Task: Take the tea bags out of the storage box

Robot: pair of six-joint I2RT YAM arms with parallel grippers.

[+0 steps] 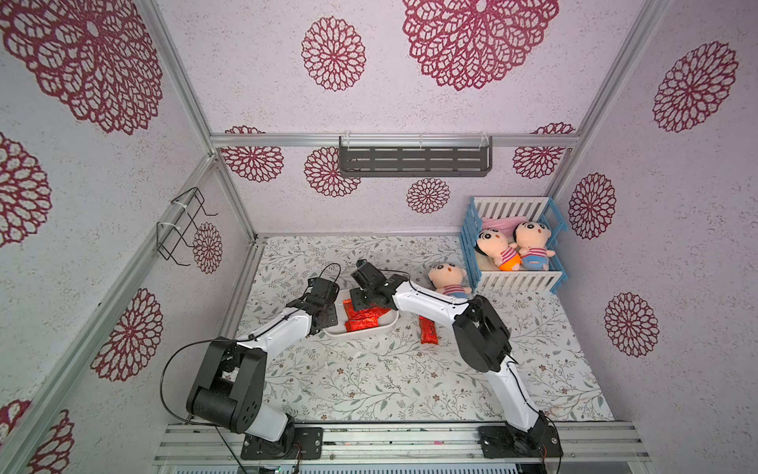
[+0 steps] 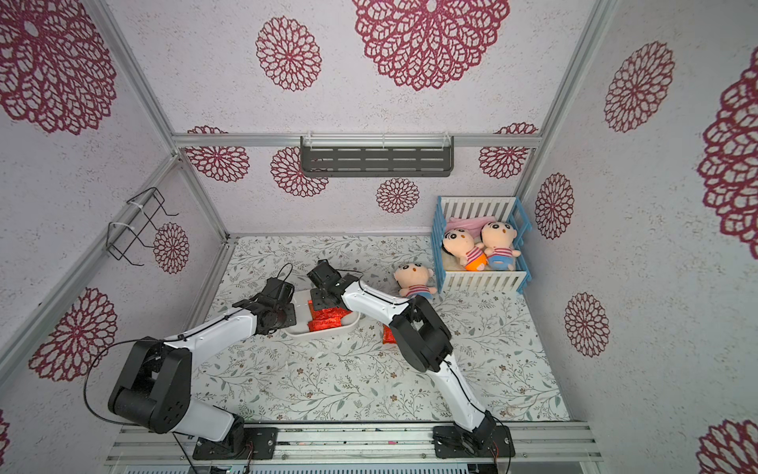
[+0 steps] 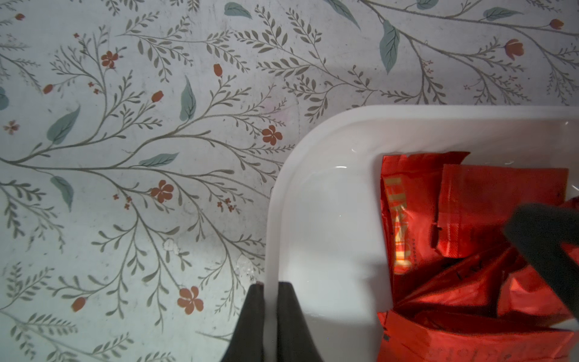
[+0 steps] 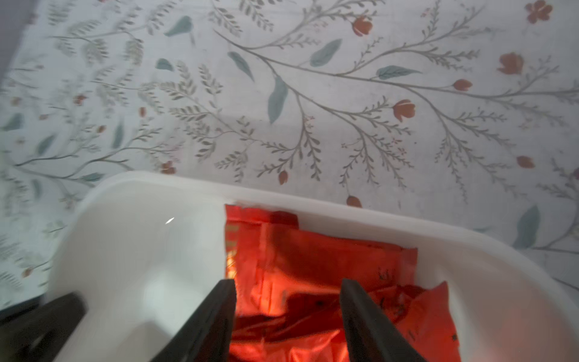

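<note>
The white storage box (image 1: 359, 335) stands left of the table's middle, with several red tea bags (image 3: 416, 205) piled in it. My left gripper is shut on the box's left rim (image 3: 276, 229), one finger on each side of the wall. Over the pile hangs my right gripper, its fingers parted and nothing visibly gripped between them; red tea bags (image 4: 319, 265) show behind and below the gap. One tea bag (image 1: 428, 330) lies on the table to the right of the box, partly hidden by the right arm in the top right view.
A plush doll (image 1: 447, 278) rests on the table beside a blue and white crib (image 1: 513, 282) holding two more dolls. The right arm (image 1: 442, 306) crosses above the table between doll and loose tea bag. Front table space is clear.
</note>
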